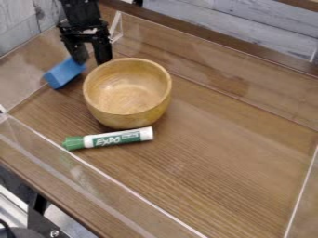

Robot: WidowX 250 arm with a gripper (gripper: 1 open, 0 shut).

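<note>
My black gripper (85,39) hangs at the upper left of the camera view, open, just above and behind a blue block (62,73) lying on the wooden table. A round wooden bowl (126,91) sits right of the block. A green and white Expo marker (110,138) lies in front of the bowl.
The wooden table (230,149) is clear across its right and front. A pale edge runs along the left side of the table, near the blue block and gripper.
</note>
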